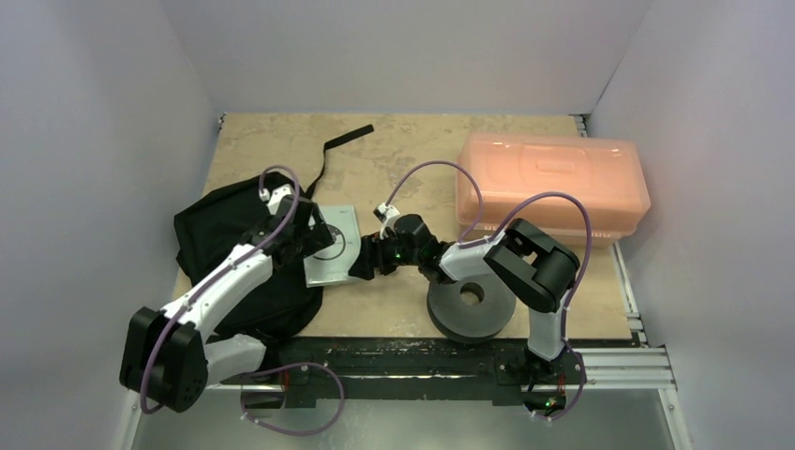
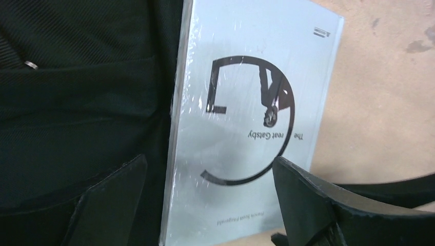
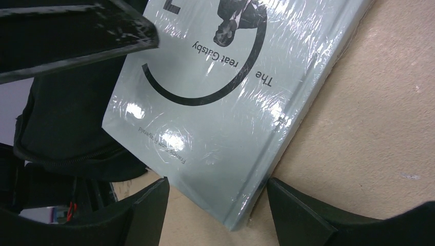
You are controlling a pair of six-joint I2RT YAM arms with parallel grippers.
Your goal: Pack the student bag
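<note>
A pale blue-grey book (image 1: 338, 248), wrapped in shiny plastic, lies cover up against the right side of the black bag (image 1: 220, 230). My left gripper (image 1: 317, 234) stands open above the book. In the left wrist view, its fingers (image 2: 308, 200) are wide apart, one over the dark cloth and one over the cover. At the book's near right corner is my right gripper (image 1: 364, 265). The right wrist view shows that corner of the book (image 3: 231, 169) between the right fingers, one finger against its long edge.
A translucent orange box (image 1: 553, 183) stands at the back right. A dark grey ring (image 1: 459, 323) sits at the front, under the right arm. The bag's strap (image 1: 349, 137) stretches toward the back; the back middle is clear.
</note>
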